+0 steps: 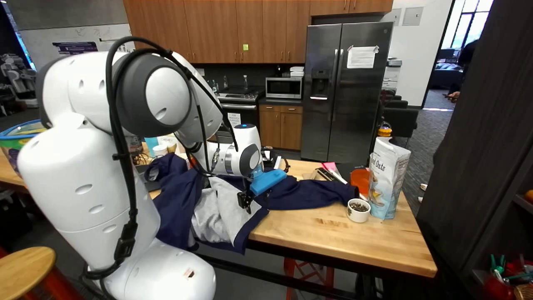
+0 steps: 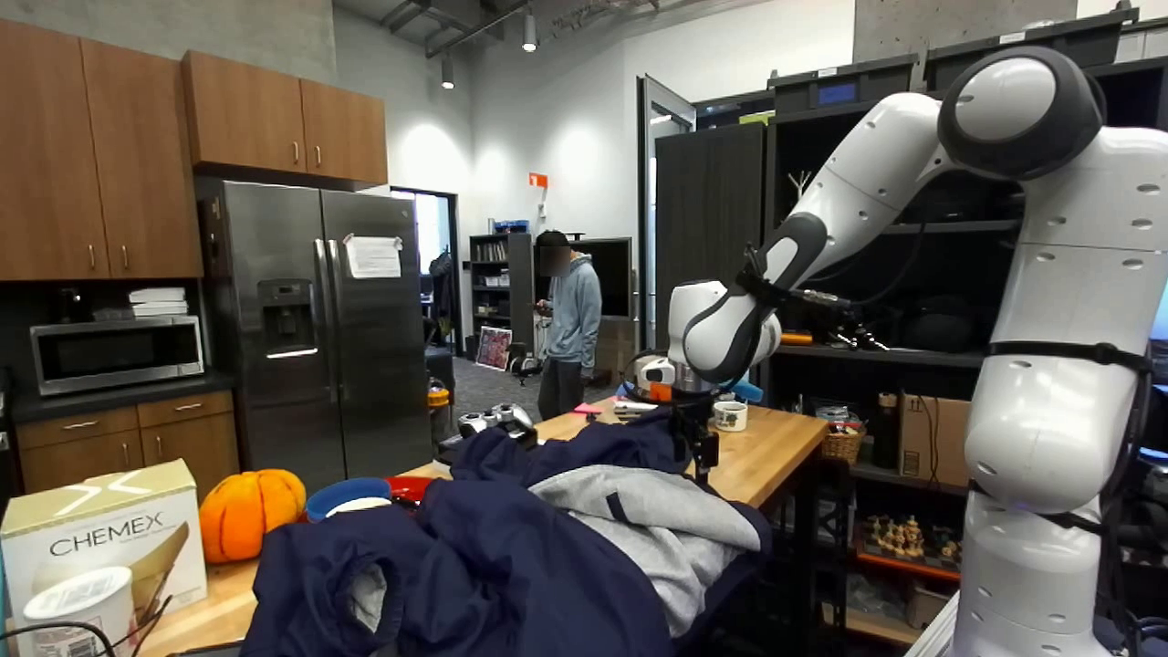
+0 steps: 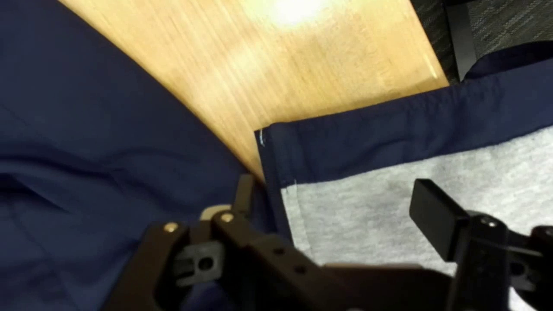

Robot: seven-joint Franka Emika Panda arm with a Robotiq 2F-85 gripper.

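A navy jacket with a light grey lining [image 1: 216,209] lies spread and rumpled over the table. In the wrist view, the navy hem corner [image 3: 321,150] and grey lining [image 3: 357,207] lie below my gripper. The fingers are apart, with one finger [image 3: 438,220] over the grey lining and the other near the hem's edge, beside a navy sleeve [image 3: 103,129]. Nothing appears gripped between them. From the side, my gripper [image 1: 245,201] is just above the jacket's front corner; exact contact cannot be told. Exterior view 2 shows the jacket [image 2: 526,558] in the foreground.
On the table's right stand a white cup [image 1: 358,210], an oats bag [image 1: 387,180] and an orange container [image 1: 359,181]. Bare wood [image 1: 320,232] lies in front of the sleeve. A Chemex box [image 2: 104,537] and an orange pumpkin [image 2: 252,515] sit at the other end.
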